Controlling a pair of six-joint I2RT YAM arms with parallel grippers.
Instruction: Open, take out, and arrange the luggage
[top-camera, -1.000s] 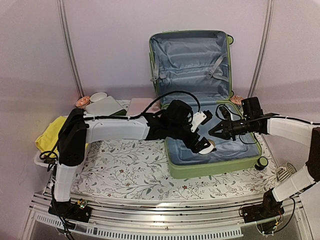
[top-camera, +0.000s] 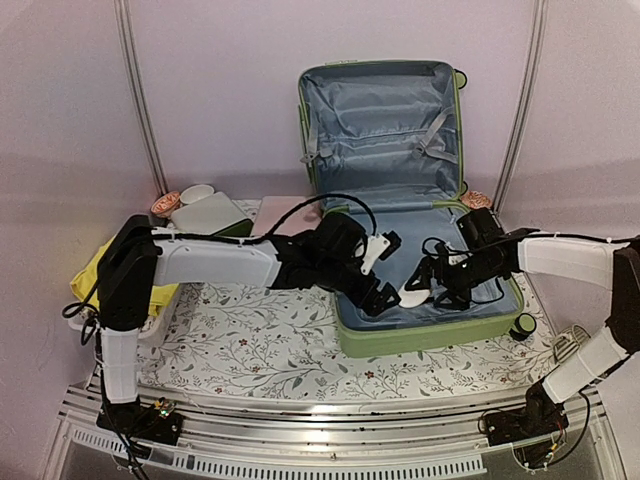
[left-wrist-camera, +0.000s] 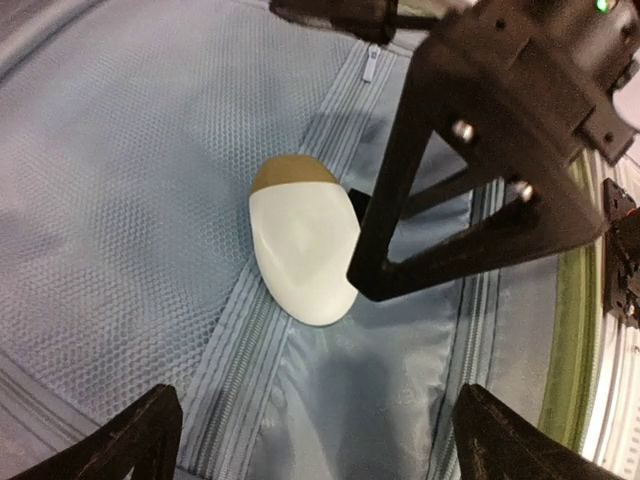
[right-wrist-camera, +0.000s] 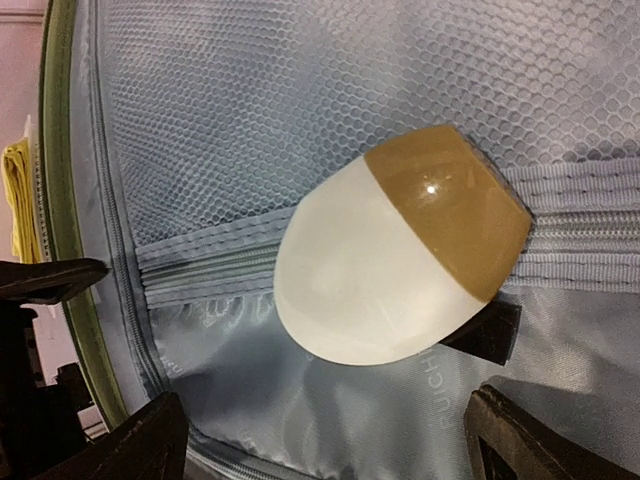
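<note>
The green suitcase (top-camera: 430, 342) lies open, its blue-lined lid (top-camera: 380, 120) raised at the back. On the zipped lining of the base rests a white-and-tan oval object (top-camera: 412, 298) (left-wrist-camera: 305, 245) (right-wrist-camera: 380, 260), with a small black piece beside it. My left gripper (top-camera: 375, 295) stands open at the base's left part, above the lining, nothing between its fingers. My right gripper (top-camera: 440, 285) is open just above the oval object, which lies between its fingertips in the right wrist view without being held.
A white bin (top-camera: 150, 330) with yellow cloth (top-camera: 95, 270) stands at the left. Pale cases (top-camera: 208, 212), a pink item (top-camera: 280, 210) and small bowls (top-camera: 198, 193) lie at the back left. A dark round object (top-camera: 522, 326) sits right of the suitcase. The front-left table is clear.
My left arm has drawn back leftward from over the oval object. My right gripper has moved down and toward the front, over that object.
</note>
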